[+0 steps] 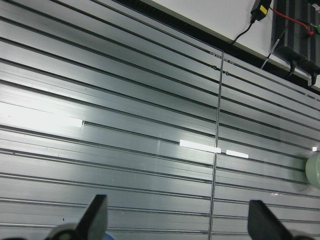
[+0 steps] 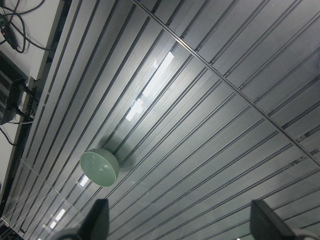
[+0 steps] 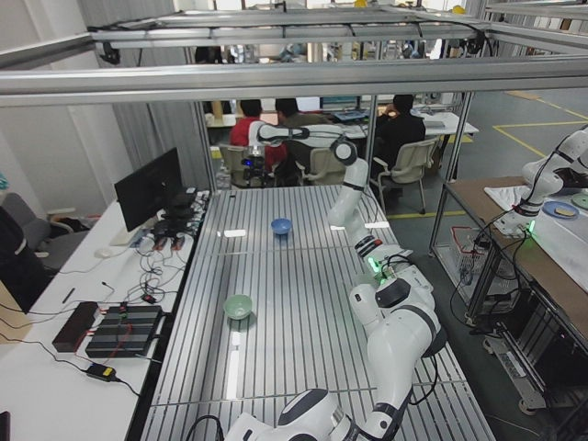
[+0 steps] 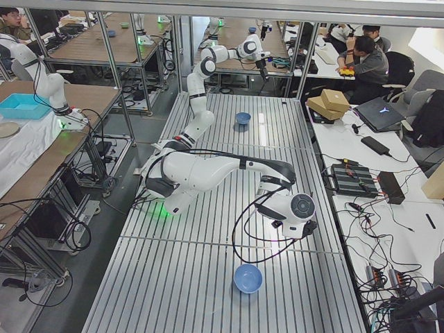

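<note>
A green bowl [image 3: 238,307] and two blue bowls [image 3: 281,226] stand apart on the slatted metal table. In the camera right view the nearer bowl [image 4: 248,277] is blue. My left gripper is open above bare slats, with the green bowl [image 1: 313,170] at the right edge of its view and a sliver of blue at the bottom. My right gripper is also open and empty above the table, with the green bowl [image 2: 99,167] to the left in its view.
A side desk [image 3: 55,395] with a monitor, black devices and cables runs along the table. Metal frame bars [image 3: 294,78] cross overhead. Both arms reach over the table, and loose cables hang from them. Much of the table surface is clear.
</note>
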